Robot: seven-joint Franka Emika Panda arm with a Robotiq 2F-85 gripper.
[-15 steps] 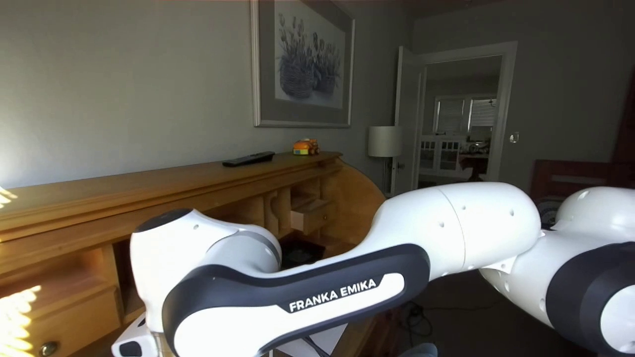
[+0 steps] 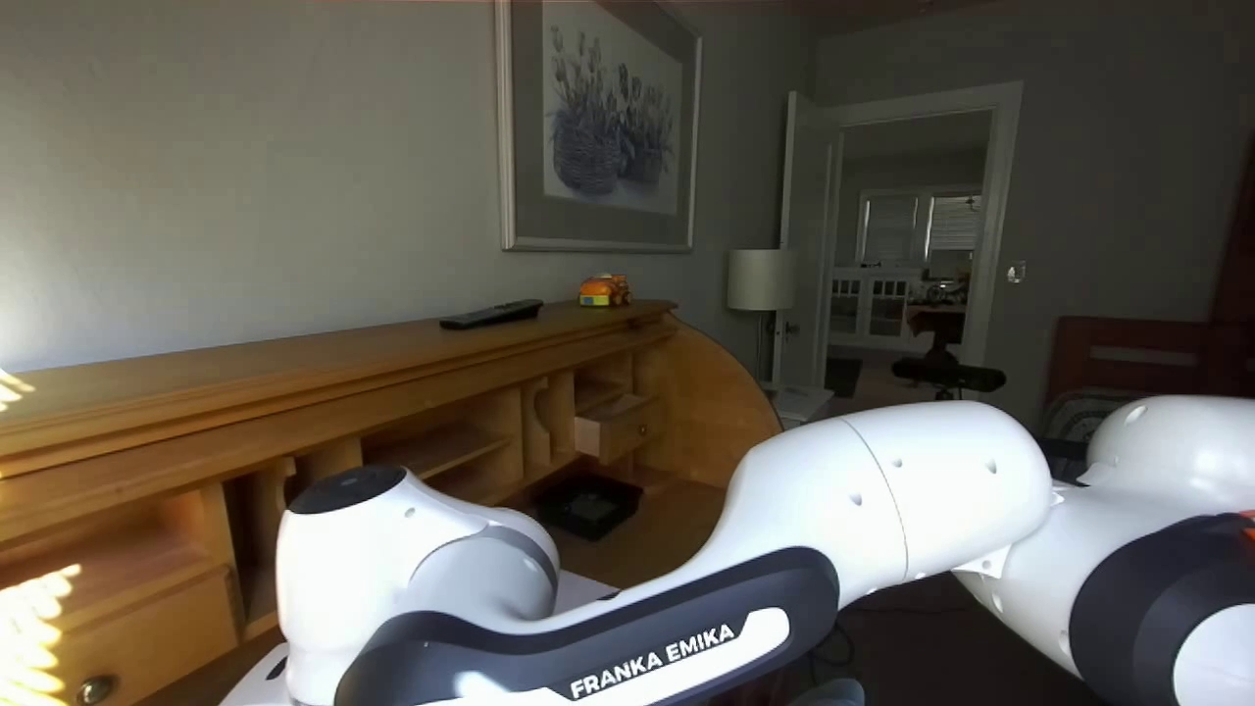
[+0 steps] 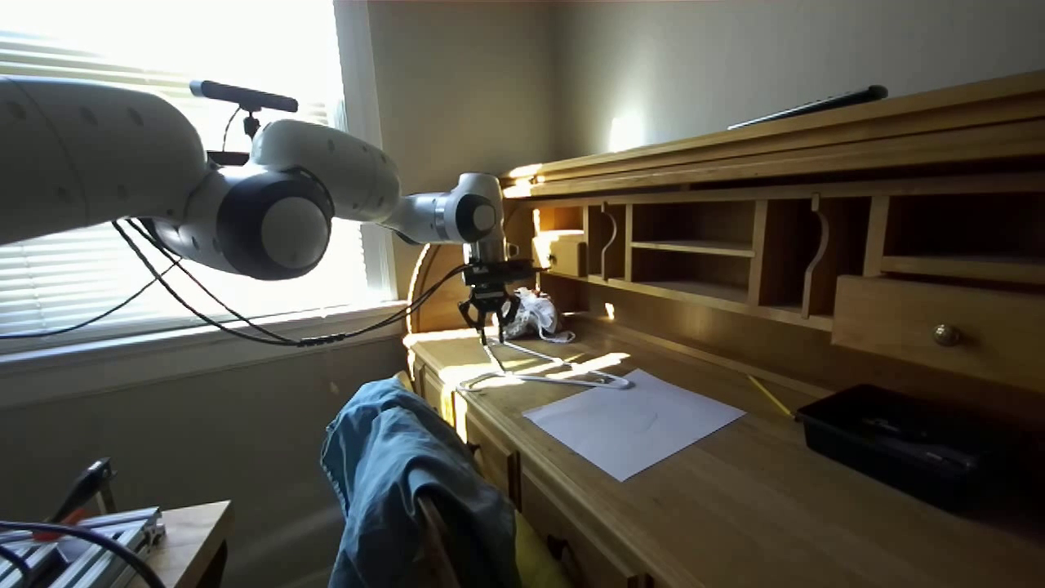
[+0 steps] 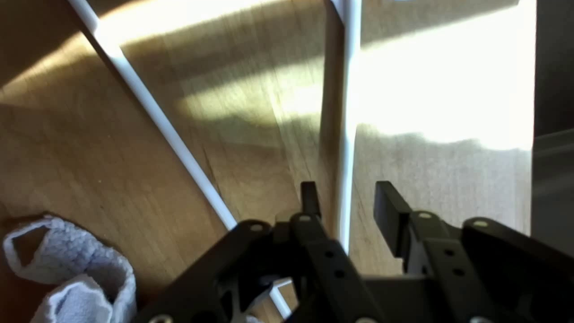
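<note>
A white hanger (image 3: 563, 378) lies on the left part of the wooden desk. Above its far end, my gripper (image 3: 494, 338) points straight down, with its tips very close to the hanger. From the wrist view, one straight bar of the hanger (image 4: 348, 107) runs between the two black fingers of my gripper. A gap shows on each side of that bar, so the fingers stand partly open and do not pinch it. How far the tips are above the desktop is hard to tell. In exterior view 1 the arm hides gripper and hanger.
A whitish cloth bundle (image 3: 534, 314) sits just behind the gripper. White paper (image 3: 637, 421) lies beside the hanger, and a black tray (image 3: 882, 441) stands farther right. Cubbyholes line the desk's back. A chair with a blue cloth (image 3: 402, 470) is at the front edge.
Seen from exterior view 1, the arm's wrist end has sunk and shifted slightly right, and the forearm has shifted too. More of the black tray shows now.
</note>
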